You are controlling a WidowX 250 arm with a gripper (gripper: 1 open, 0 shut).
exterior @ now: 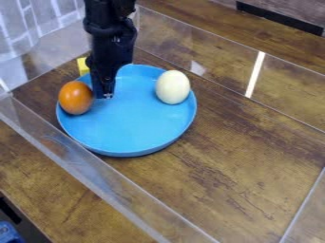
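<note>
A round blue plate [133, 128] rests on the wooden table, holding an orange object [75, 100] at its left and a white ball [173, 86] at its upper right. My dark gripper [106, 78] reaches down from the top over the plate's back left, right of the orange object, with nothing visible between its fingers; its tips are small and dark, and it looks shut. Behind it a yellow object [83, 65] is partly hidden.
Clear plastic walls run along the left and lower left. The wooden table [254, 152] is bare to the right and front of the plate.
</note>
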